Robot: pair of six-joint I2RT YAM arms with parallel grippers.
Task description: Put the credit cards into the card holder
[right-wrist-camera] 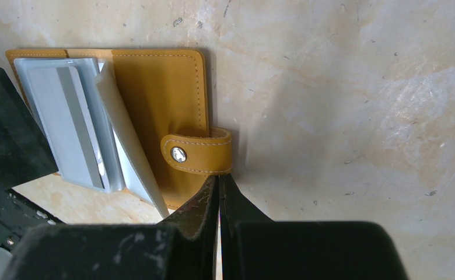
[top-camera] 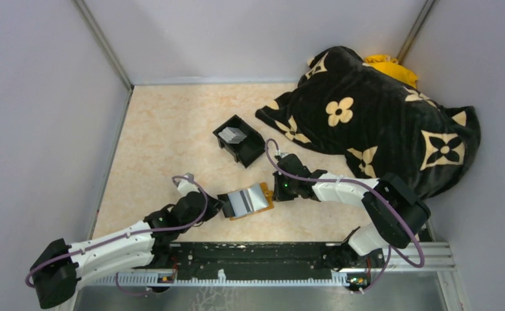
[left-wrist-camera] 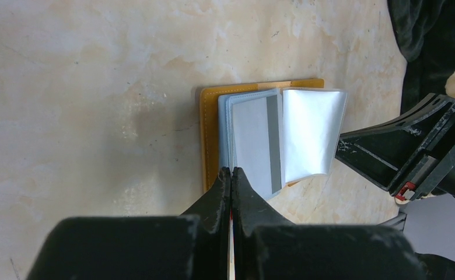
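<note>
The tan card holder [right-wrist-camera: 155, 87] lies open on the table, its clear sleeves fanned out. A white card with a grey stripe [left-wrist-camera: 251, 131] shows in one sleeve, and a loose-standing white sleeve leaf [left-wrist-camera: 310, 131] rises beside it. My left gripper is shut at the sleeves' left edge; whether a thin edge is between its fingertips cannot be seen. At the snap strap [right-wrist-camera: 205, 156] my right gripper is shut, its tips touching the strap's lower edge. More white cards [top-camera: 232, 135] sit in the black box [top-camera: 253, 148].
Behind the right arm a dark patterned blanket [top-camera: 379, 123] covers the back right, with a yellow cloth [top-camera: 392, 68] beyond it. The table's left and back-left area is bare.
</note>
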